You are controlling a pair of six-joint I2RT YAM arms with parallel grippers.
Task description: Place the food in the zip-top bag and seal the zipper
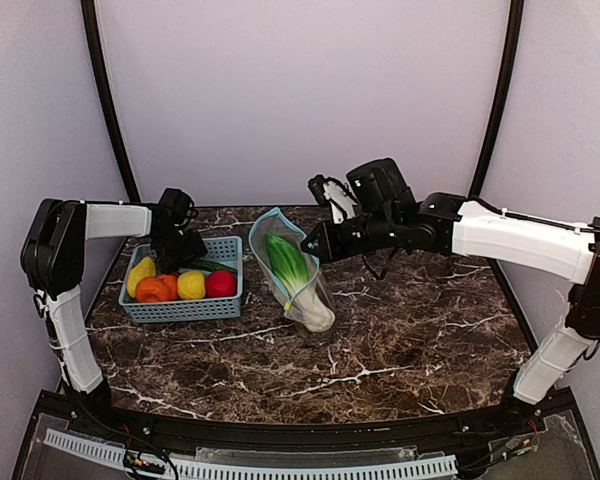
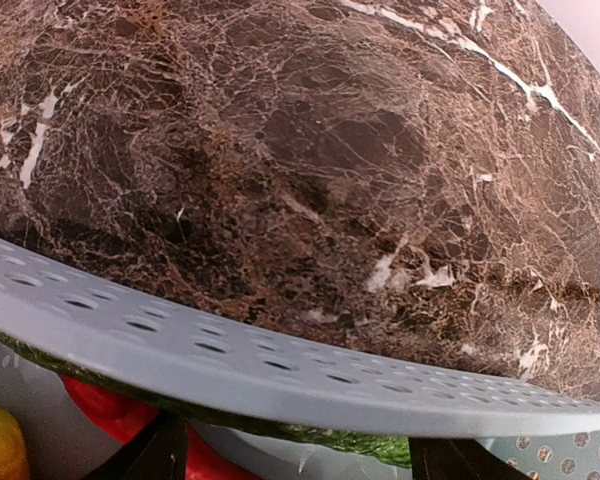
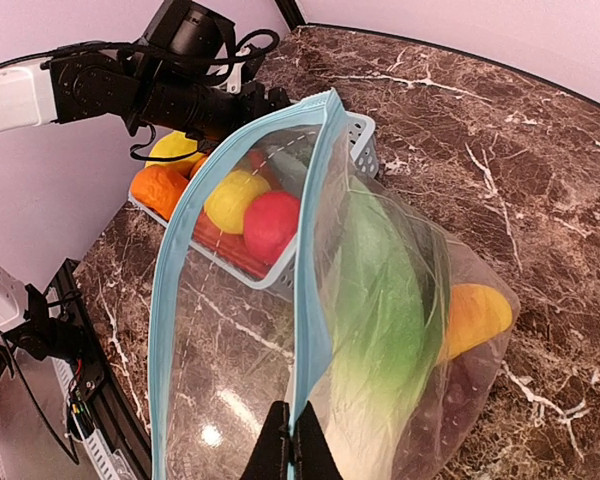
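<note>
The zip top bag (image 1: 291,262) stands open on the table, a leafy green vegetable (image 1: 285,262) inside; a yellow item (image 3: 475,318) also shows in it in the right wrist view. My right gripper is shut at the bag's blue zipper edge (image 3: 310,300). My left gripper is part open, down in the back of the blue basket (image 1: 185,312), fingers around a long green cucumber (image 2: 340,440) under the rim. A red pepper (image 2: 110,410) lies beside it. The basket also holds orange (image 1: 154,289), yellow (image 1: 191,285) and red (image 1: 220,283) food.
The marble table (image 1: 410,350) is clear in front and to the right. Walls border both sides and the back.
</note>
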